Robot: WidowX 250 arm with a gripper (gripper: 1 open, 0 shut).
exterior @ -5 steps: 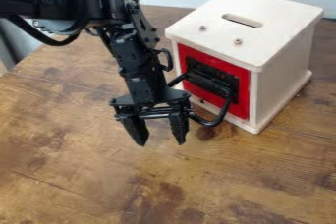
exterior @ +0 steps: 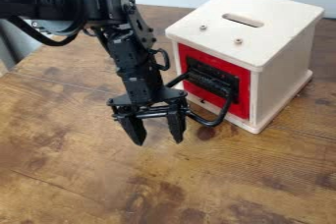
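Observation:
My black gripper (exterior: 156,128) hangs over the wooden table in the middle of the camera view, fingers pointing down and spread apart with nothing visible between them. Behind it to the right stands a pale wooden box (exterior: 274,69) with a slot and two bolts on its sloped top. Its front has a red panel (exterior: 191,48) carrying a black fitting, from which a black curved tube or cable runs down behind the gripper.
The table (exterior: 168,189) is bare in front of and around the gripper. A white wall or surface lies behind the table's far edge at the top.

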